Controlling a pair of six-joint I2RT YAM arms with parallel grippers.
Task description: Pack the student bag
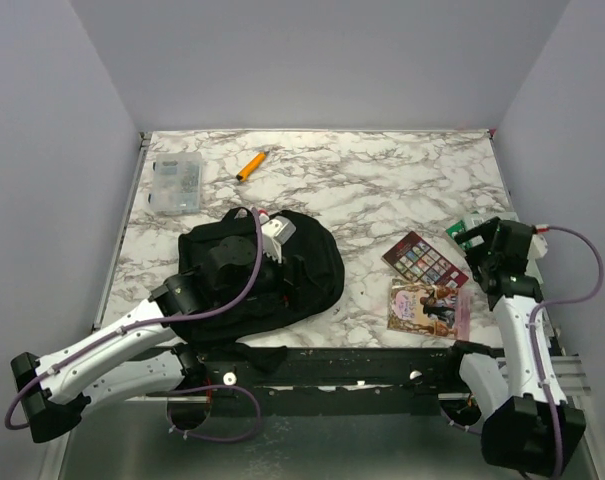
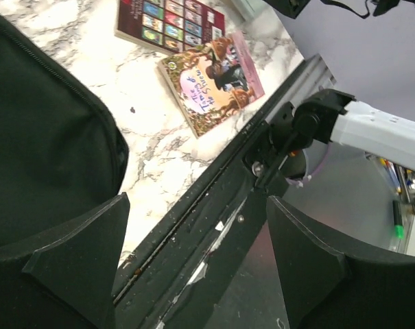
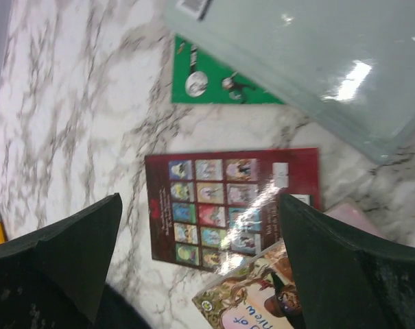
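A black bag (image 1: pixel 317 265) lies on the left half of the marble table; part of it is covered by my left arm. My left gripper is open over the bag's right part, nothing between its fingers. At the table's right, my right gripper stands open above the books and holds nothing. Below it are a dark red book (image 3: pixel 224 205) with a grid of pictures and a fairy-tale book (image 1: pixel 422 308) partly overlapping it. A pale grey-green folder (image 3: pixel 310 62) covers most of a green book (image 3: pixel 214 86).
An orange pencil-shaped item (image 1: pixel 251 166) and a clear plastic case (image 1: pixel 176 183) lie at the back left. The table's back middle is bare. A dark rail (image 1: pixel 372 365) runs along the front edge.
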